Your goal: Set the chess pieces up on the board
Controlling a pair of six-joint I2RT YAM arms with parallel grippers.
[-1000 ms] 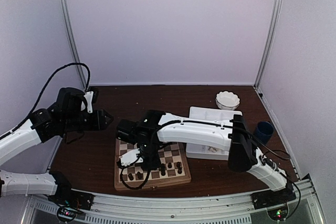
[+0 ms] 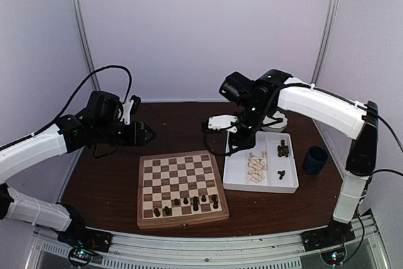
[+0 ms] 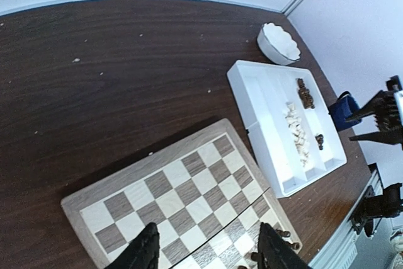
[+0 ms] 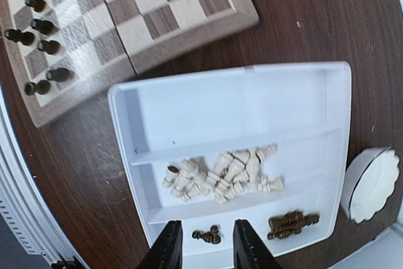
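The wooden chessboard (image 2: 182, 181) lies at the front middle with several dark pieces (image 2: 195, 203) standing along its near side. In the white tray (image 4: 230, 92), pale pieces (image 4: 220, 174) are heaped in the middle compartment. Another compartment holds two dark clusters, a small one (image 4: 208, 235) and a larger one (image 4: 293, 223). My right gripper is over the tray, its fingers apart, with the small dark cluster seen between them and below. My left gripper hangs above and behind the board, open and empty. In the top view neither gripper's fingertips show clearly.
A white fluted bowl (image 3: 279, 43) stands behind the tray, partly covered by the right arm in the top view. A dark blue cup (image 2: 315, 160) is right of the tray. The table's back left (image 3: 94, 80) is bare.
The right arm has swung from over the board to over the tray, uncovering the board and its dark pieces. My left gripper has shifted a little to the right and toward the back.
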